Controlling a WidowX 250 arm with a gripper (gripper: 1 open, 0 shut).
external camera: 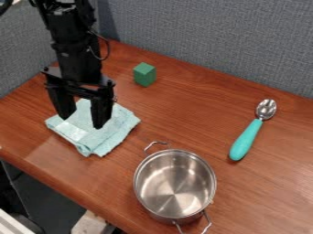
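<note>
My black gripper (80,110) hangs at the left over a folded pale cloth (104,137), its two fingers pointing down and standing apart with nothing visible between them. Whether the fingertips touch the cloth is unclear. A steel pot (175,183) with wire handles sits at the front centre.
A green block (145,75) lies at the back, behind the cloth. A spoon with a turquoise handle (244,140) rests on the right of the wooden table (208,101). The middle and back right of the table are clear. Grey walls stand behind.
</note>
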